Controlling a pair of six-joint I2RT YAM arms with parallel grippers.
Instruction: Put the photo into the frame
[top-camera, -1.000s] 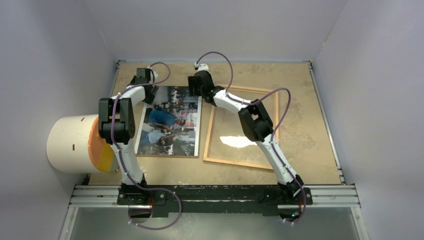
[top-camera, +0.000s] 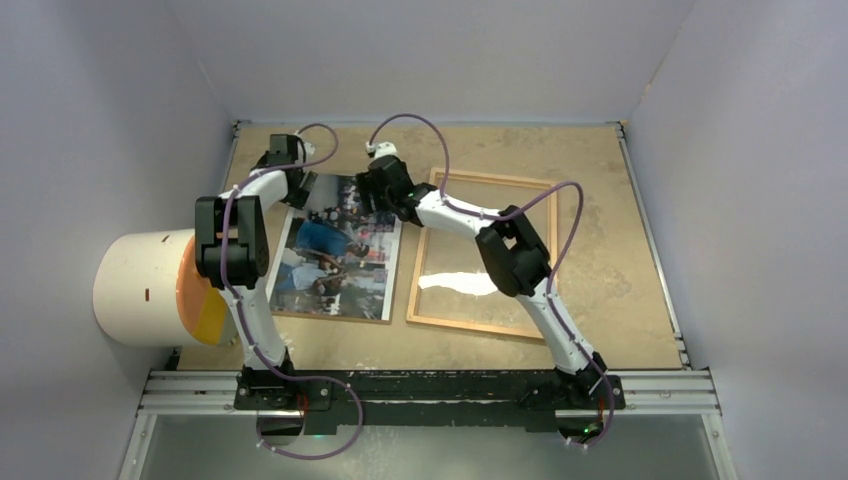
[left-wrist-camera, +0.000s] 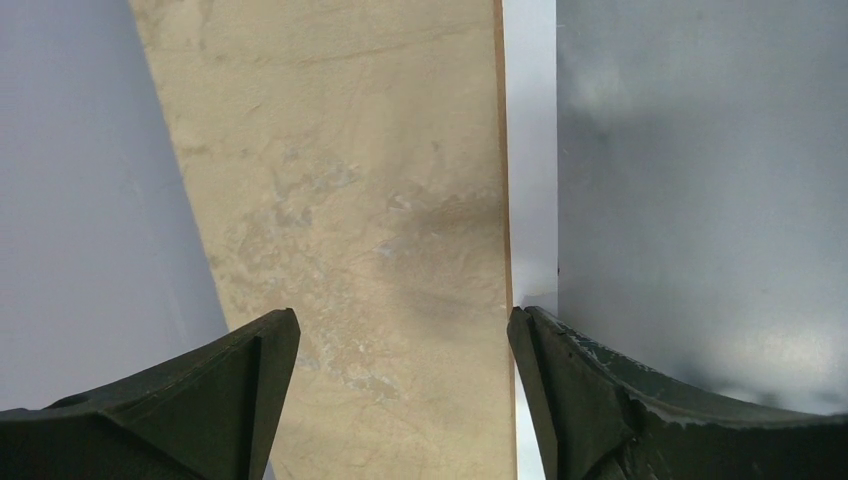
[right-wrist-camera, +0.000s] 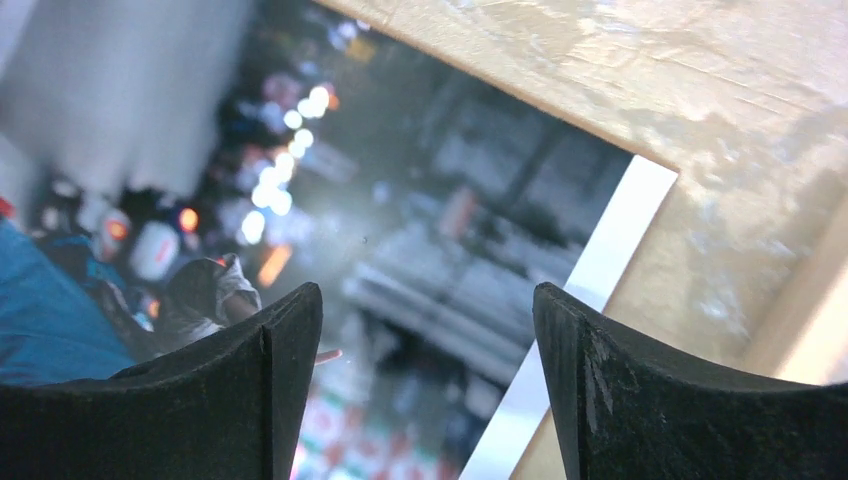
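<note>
The photo (top-camera: 330, 260), white-bordered and printed with a crowd scene, lies on a board at the left of the table. My left gripper is open over bare table beside the photo's upper left edge, its right finger at the white border (left-wrist-camera: 530, 150). My right gripper is open over the photo's upper right part, its right finger by the white border (right-wrist-camera: 620, 225); nothing shows held in either. The light wooden frame (top-camera: 412, 300) lies to the right, with a clear inside and an irregular white patch.
A large white cylinder (top-camera: 140, 290) with orange and yellow stands at the left. Bare table (top-camera: 610, 250) is free right of the frame. Grey walls (top-camera: 430, 70) surround the back and sides.
My right gripper moved to the front and left, over the photo. The photo's lower edge shifted a little. My left arm is nearly still.
</note>
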